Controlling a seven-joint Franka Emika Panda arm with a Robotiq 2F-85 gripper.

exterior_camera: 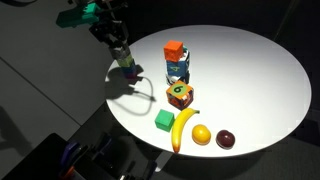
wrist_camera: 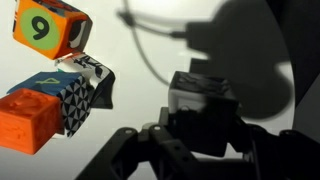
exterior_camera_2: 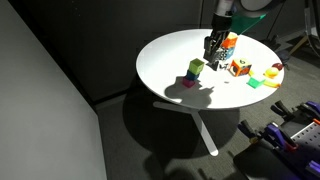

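At the table's left edge in exterior view 1, my gripper (exterior_camera: 121, 50) points down at a small block stack. It is shut on a grey block, held above the green block (exterior_camera_2: 197, 66) at the top of that stack. Below are a blue block (exterior_camera_2: 192, 75) and a pinkish-red block (exterior_camera_2: 188, 83). In the wrist view the held block (wrist_camera: 200, 95) looks grey and dark between the fingers. Whether it rests on the green block or is slightly above it, I cannot tell.
A taller stack topped by an orange block (exterior_camera: 174, 49) stands nearby. Closer to the front are a numbered cube (exterior_camera: 180, 95), green block (exterior_camera: 165, 120), banana (exterior_camera: 184, 130), orange fruit (exterior_camera: 201, 134) and dark red fruit (exterior_camera: 225, 139). The round table's (exterior_camera: 255, 80) right side is clear.
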